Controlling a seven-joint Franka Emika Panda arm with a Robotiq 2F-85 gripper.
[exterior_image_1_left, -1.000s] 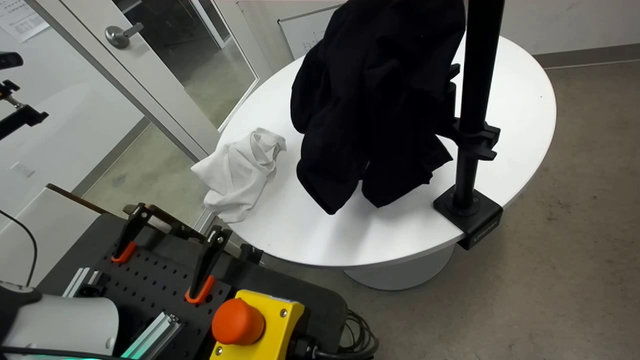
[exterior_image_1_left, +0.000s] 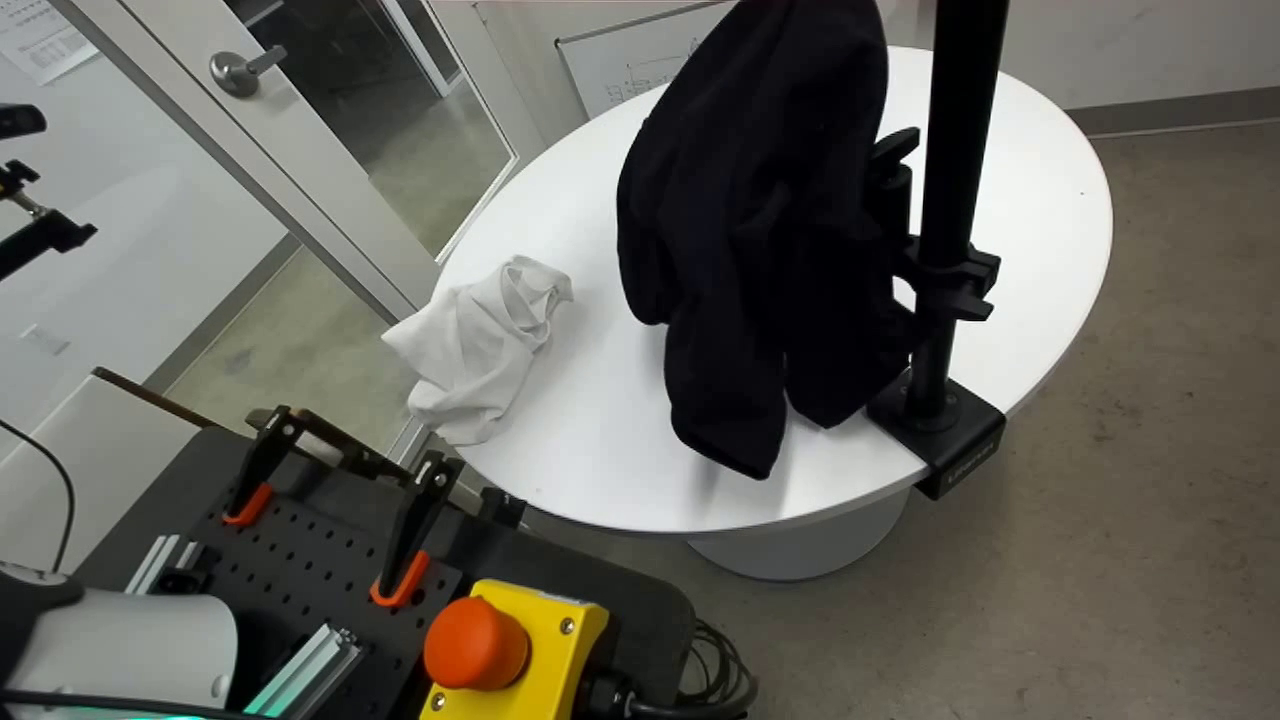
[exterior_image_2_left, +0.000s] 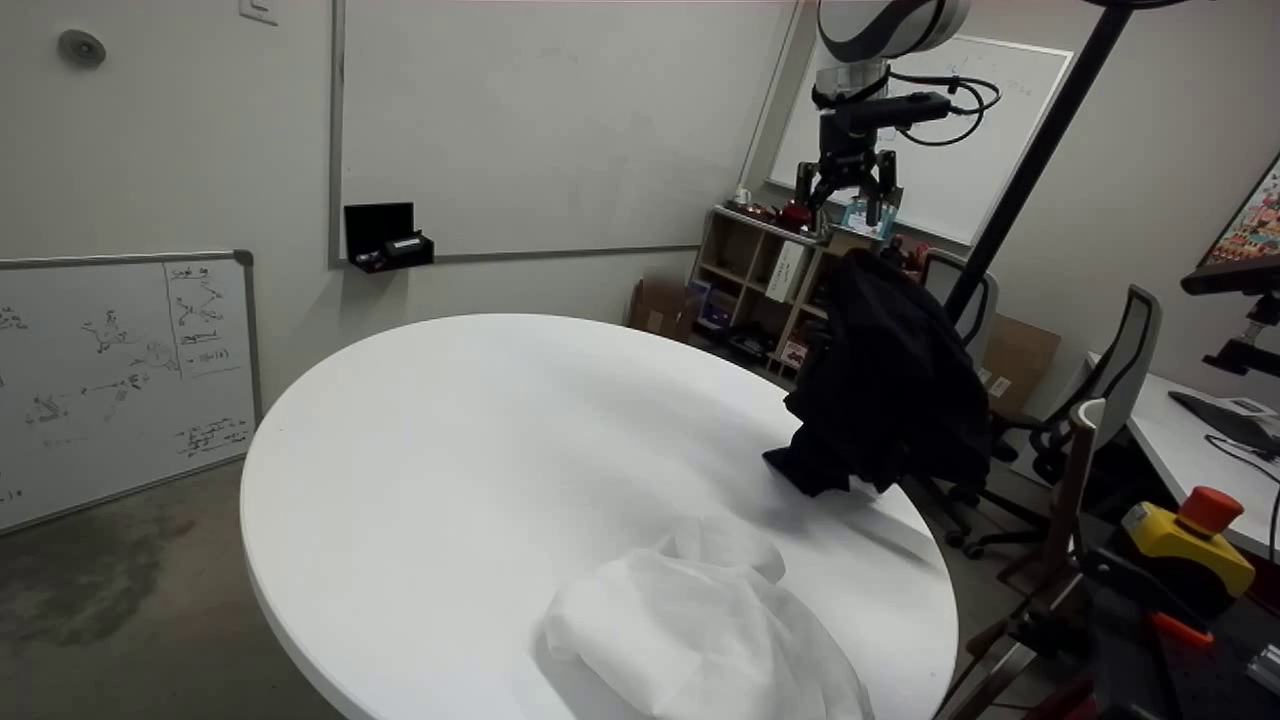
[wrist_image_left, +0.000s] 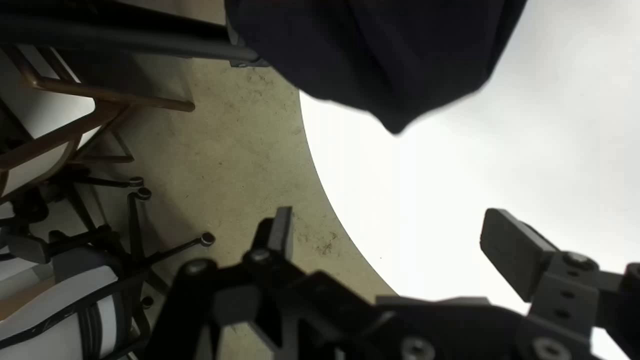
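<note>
In exterior view 2 my gripper (exterior_image_2_left: 846, 198) points down above a black cloth (exterior_image_2_left: 900, 372), its fingers spread apart. A small gap shows between the fingertips and the cloth's top. The wrist view has the gripper open with nothing between its fingers, and the dark cloth (wrist_image_left: 384, 54) at the top edge. Seen in exterior view 1, the black cloth (exterior_image_1_left: 768, 240) hangs in folds over the near right part of the white round table (exterior_image_1_left: 576, 468), beside the black pole; the gripper is outside that view. A crumpled white cloth (exterior_image_1_left: 480, 348) lies at the table's left edge.
A black pole (exterior_image_1_left: 960, 144) is clamped to the table edge right against the black cloth's side. Beside the table, a bench carries a yellow box with a red button (exterior_image_1_left: 516, 648). The table's far left area (exterior_image_2_left: 420, 480) in exterior view 2 is bare.
In exterior view 1 the black cloth has shifted right and its lower end has dropped nearer the table's front edge. The white cloth has stayed put.
</note>
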